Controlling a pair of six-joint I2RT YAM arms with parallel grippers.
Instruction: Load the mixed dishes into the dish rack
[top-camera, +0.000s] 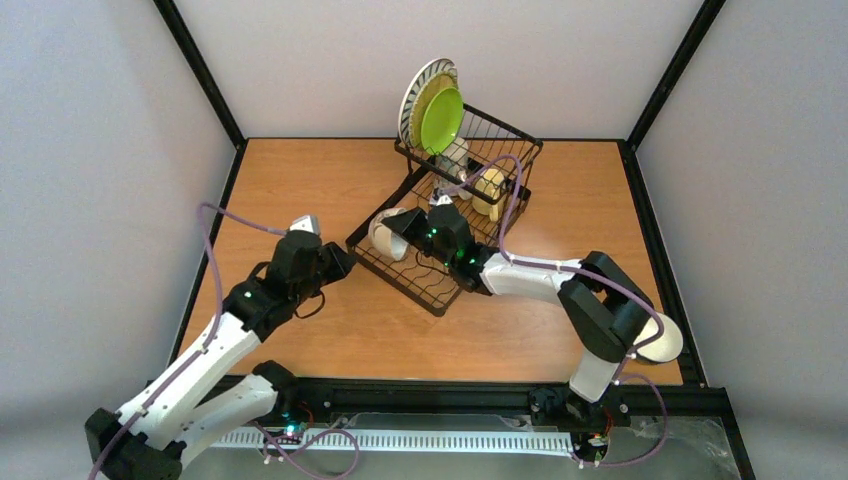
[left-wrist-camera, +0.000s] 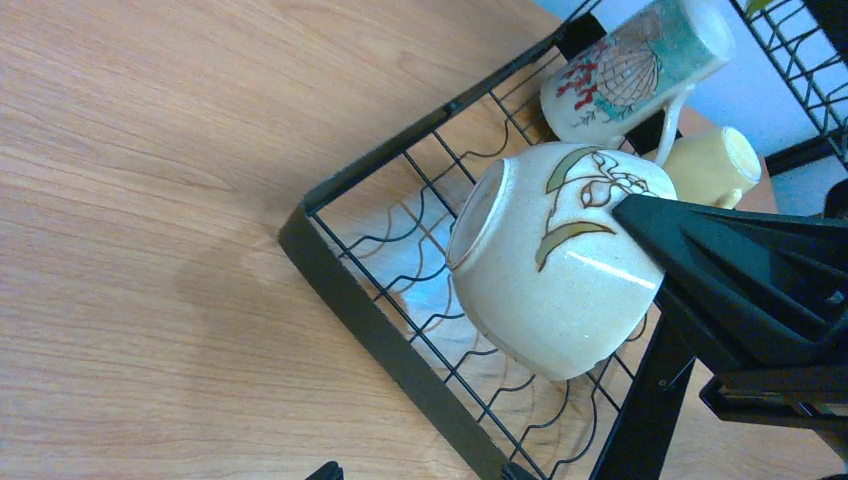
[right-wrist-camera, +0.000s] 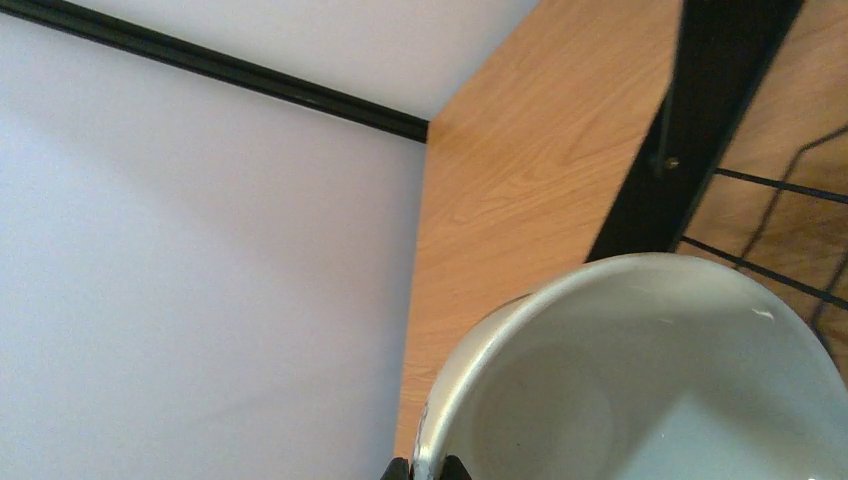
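Observation:
A white bowl (left-wrist-camera: 560, 270) with a leaf pattern is held by its rim in my right gripper, tipped on its side. It hangs over the lower tier of the black dish rack (top-camera: 437, 306), near the rack's left corner. My left gripper (top-camera: 346, 262) is left of the rack, over bare table; its fingertips (left-wrist-camera: 325, 472) stand apart, nothing between them. Behind the bowl in the left wrist view, a shell-patterned mug (left-wrist-camera: 625, 80) and a cream mug (left-wrist-camera: 715, 165) lie in the rack. A green plate (top-camera: 442, 122) stands upright in the upper tier beside other plates.
A pale round dish (top-camera: 662, 340) lies at the table's right front, partly behind the right arm. Bare table (left-wrist-camera: 150, 200) surrounds the rack on the left. The upper tier's right part looks empty.

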